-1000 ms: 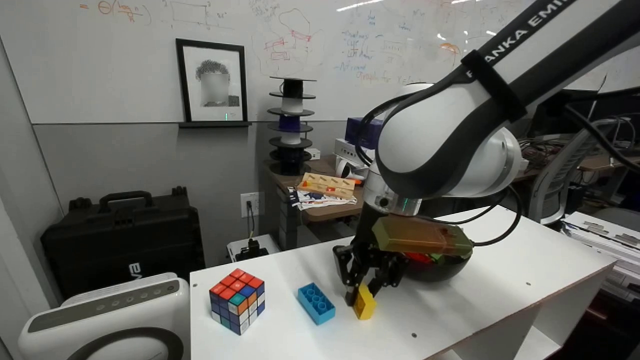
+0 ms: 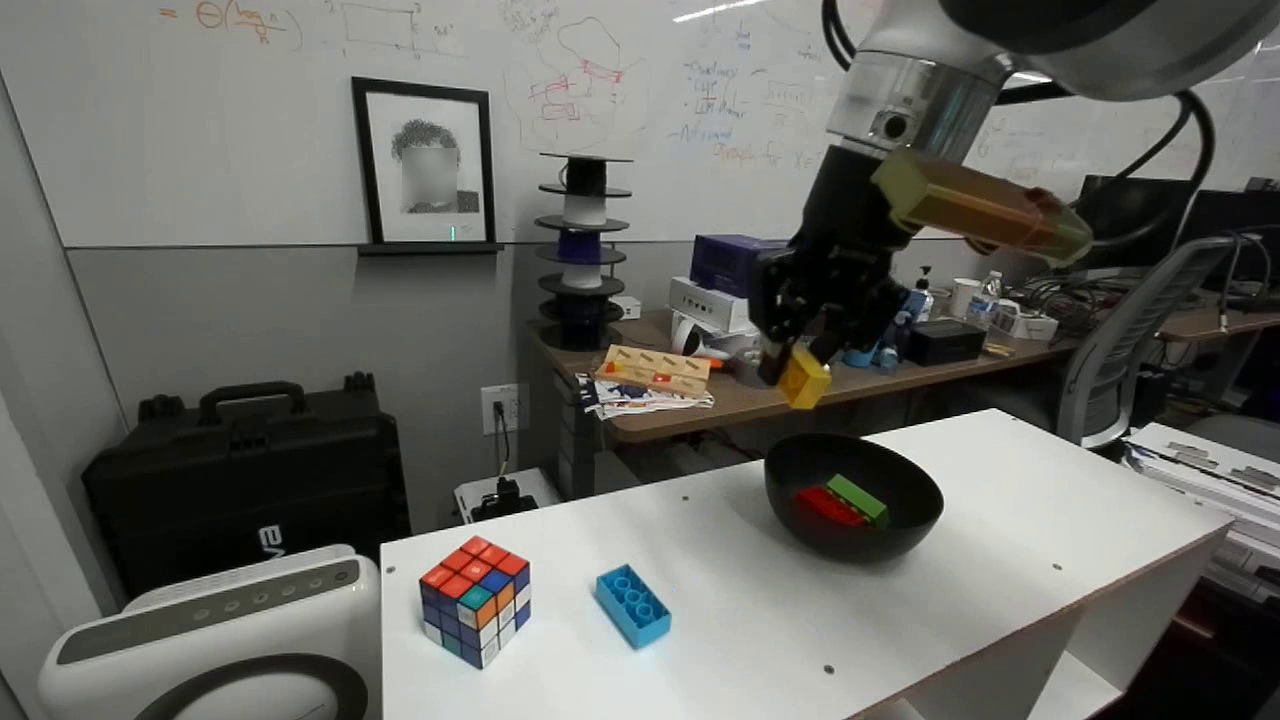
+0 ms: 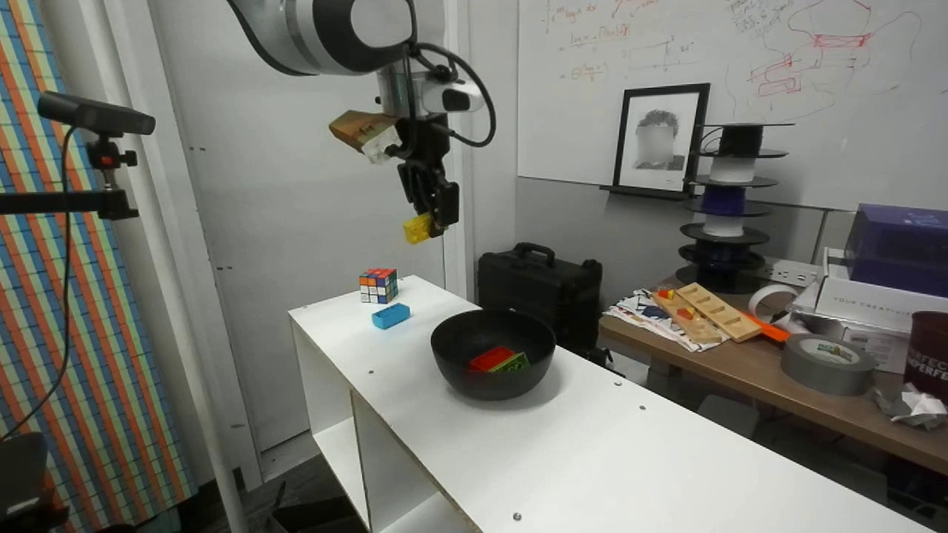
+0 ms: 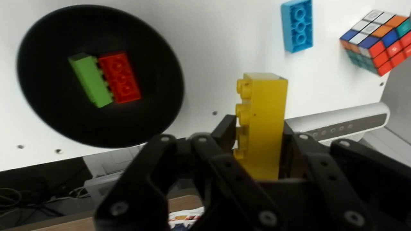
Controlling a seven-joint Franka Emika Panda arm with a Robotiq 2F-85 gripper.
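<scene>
A yellow block (image 4: 266, 123) with studs along one side is pinched between the fingers of my gripper, which is shut on it. In exterior view 1 the yellow block (image 2: 804, 378) hangs in the air above the left part of the black bowl (image 2: 798, 480). Inside that bowl lie a red block (image 4: 119, 77) and a green block (image 4: 91, 80), side by side. A blue block (image 2: 632, 606) rests on the white table, studless hollow side showing, between the bowl and a Rubik's cube (image 2: 476, 600).
The white tabletop (image 3: 622, 453) is clear on the side of the bowl away from the cube. Behind it stands a brown desk (image 3: 746, 377) with tape, boxes and a wooden tray. A white appliance (image 2: 228, 636) adjoins the table's end.
My gripper has risen with the yellow block from near the tabletop beside the blue block, moving right toward the bowl in exterior view 1. The blue block and cube stay put.
</scene>
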